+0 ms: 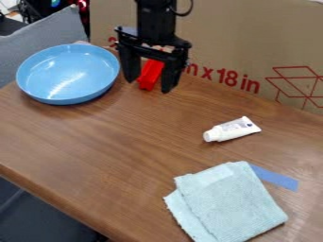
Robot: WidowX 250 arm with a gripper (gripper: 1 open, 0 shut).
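My black gripper [149, 68] hangs open at the top middle of the camera view, its two fingers spread around a red object [151, 74] at the back of the wooden table. Whether the fingers touch that object cannot be told. A blue plate [68, 72] sits to the left. A white tube [231, 129] lies right of centre, and a folded pale-blue cloth [226, 201] lies at the front right.
A cardboard box [259, 47] stands along the back. A blue tape strip [277, 179] is beside the cloth. The front middle and left of the wooden table [113, 161] are clear.
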